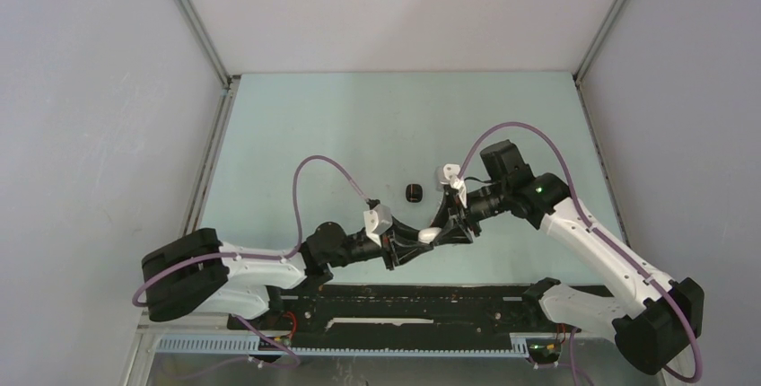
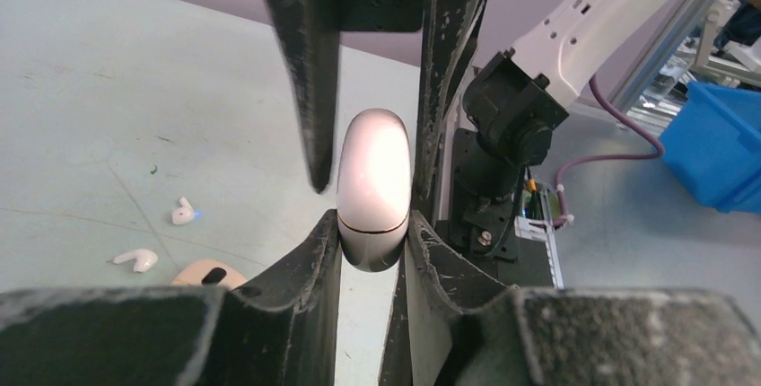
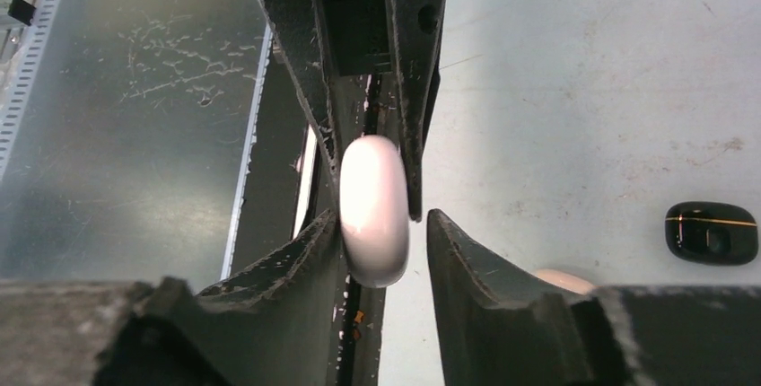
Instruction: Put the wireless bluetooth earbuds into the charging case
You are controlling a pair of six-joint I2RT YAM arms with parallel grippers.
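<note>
A glossy white rounded charging case [image 2: 372, 171] is held up at the middle of the scene, its silvery end downward in the left wrist view. My left gripper is shut on it, a finger pad against each side. My right gripper is partly open around the same case [image 3: 374, 206]; a clear gap shows between its right-hand finger and the case, while the other finger lies close, contact unclear. Two white earbuds, one upper [image 2: 183, 213] and one lower [image 2: 139, 259], lie apart on the table in the left wrist view. The case's lid seam faces the left wrist camera.
On the pale table [image 1: 305, 126] sits a black case [image 3: 712, 232] with a gold line. A pinkish rounded object [image 2: 208, 274] with a black oval lies near the earbuds. The table's back and left are clear. Both grippers nearly meet.
</note>
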